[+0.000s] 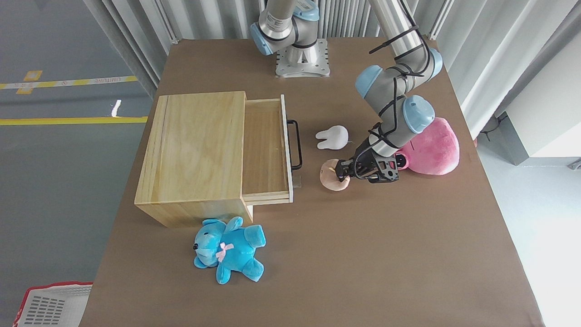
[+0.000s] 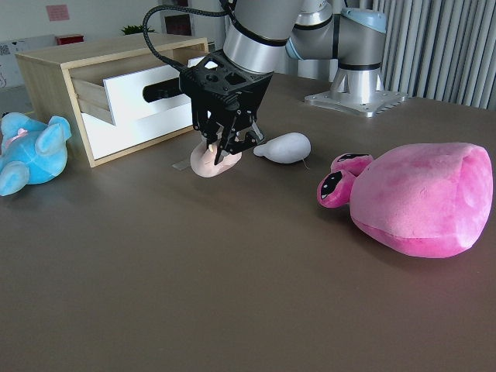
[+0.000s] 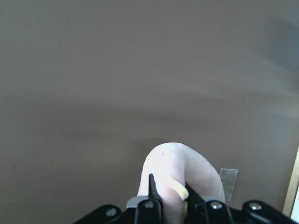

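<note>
My gripper [image 2: 223, 143] is down at a small pale-pink soft object [image 1: 332, 180] beside the drawer. In the wrist view its black fingers press into that object [image 3: 201, 172], with pink fabric bunched between them, so it looks shut on it. A wooden cabinet [image 1: 190, 147] stands to the left, its drawer [image 1: 264, 147] pulled out and empty, with a black handle [image 1: 298, 147]. A white tooth-shaped plush [image 1: 333, 138] lies behind the pink object.
A large pink plush [image 1: 433, 147] lies at the right, close to the arm. A blue bear [image 1: 234, 250] lies in front of the cabinet. My own arm [image 1: 302, 65] stands at the back. The front right of the table is clear.
</note>
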